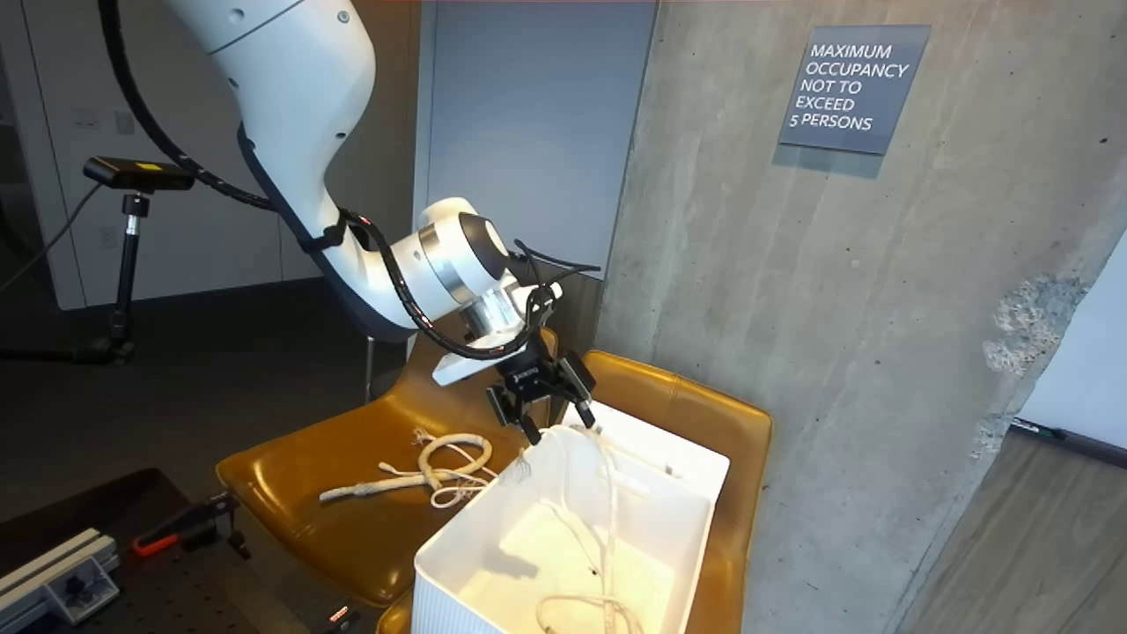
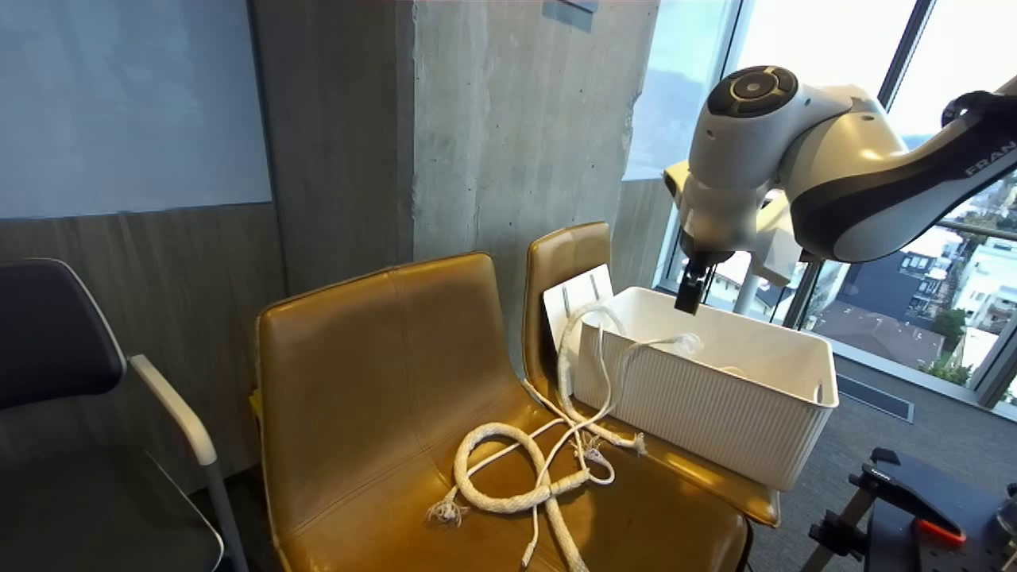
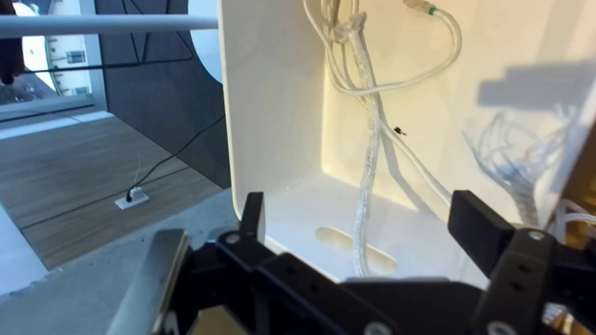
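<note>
My gripper [image 1: 561, 423] hangs open at the back of the white bin [image 2: 705, 400], above its rim, with nothing held. In the wrist view its fingers [image 3: 481, 232] are spread wide, and a braided white rope [image 3: 369, 162] runs down into the bin between them, farther off. Thinner white cord [image 3: 408, 83] curls on the bin floor. Part of the rope drapes over the bin's side wall onto the chair. A frayed end [image 3: 517, 162] sticks up at the wall. On the tan chair seat [image 2: 353, 534] lies more rope, with a thick loop [image 2: 496, 500] and tangled thin cords.
A white panel [image 1: 660, 449] leans between the bin and the chair back. Concrete wall [image 1: 824, 317] stands close behind. A dark table [image 2: 915, 515] with a red-and-black clamp [image 2: 939, 531] is near the bin's front. The bin's front half is mostly open.
</note>
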